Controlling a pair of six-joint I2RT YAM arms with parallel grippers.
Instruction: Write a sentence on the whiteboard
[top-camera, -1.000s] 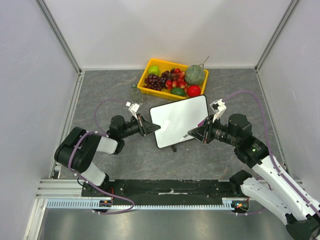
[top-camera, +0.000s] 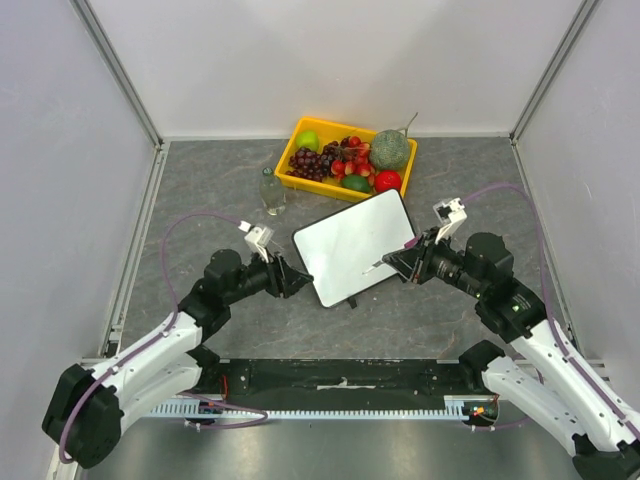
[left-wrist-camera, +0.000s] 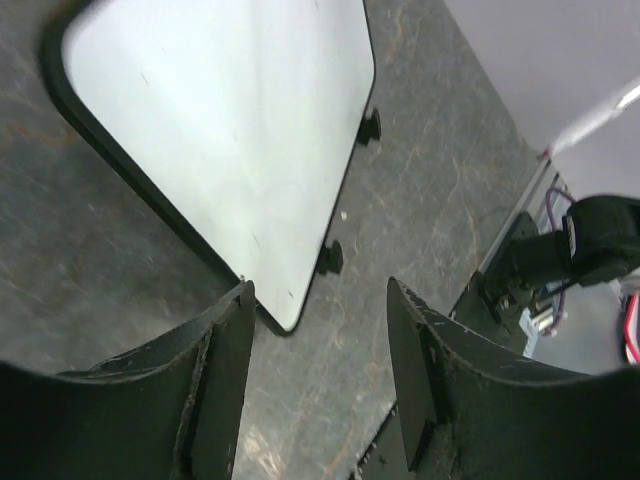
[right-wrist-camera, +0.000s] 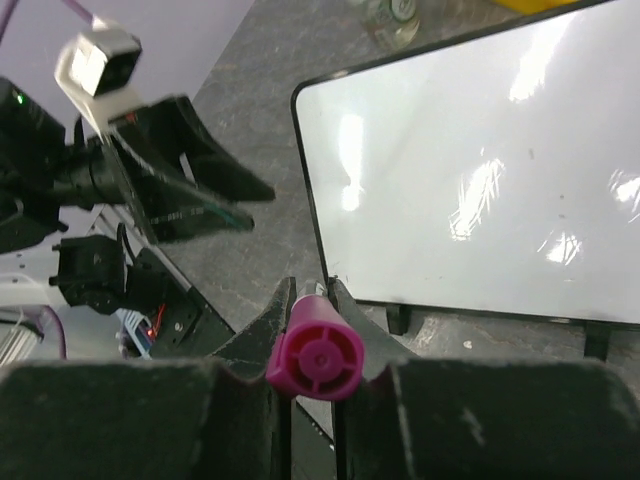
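The whiteboard (top-camera: 352, 245) lies tilted in the middle of the table, its white face bare of visible writing. Beside its lower left edge, my left gripper (top-camera: 306, 284) is open; a gap separates it from the board in the right wrist view. From the left wrist, the fingers (left-wrist-camera: 228, 335) frame empty space, with a corner of the whiteboard (left-wrist-camera: 250, 170) beyond them. My right gripper (top-camera: 388, 262) is shut on a magenta marker (right-wrist-camera: 318, 350). In the top view, the marker's pale tip points left over the board's right part; contact cannot be judged.
Behind the board stands a yellow basket (top-camera: 335, 189) of fruit. A clear bottle (top-camera: 272, 191) is upright left of it. Dark feet (right-wrist-camera: 398, 318) stick out under the board's near edge. Open table lies left and in front.
The whiteboard has turned and shifted slightly left. My left gripper has drawn away toward the lower left, its arm swinging toward the front. The right gripper has moved slightly right with the marker.
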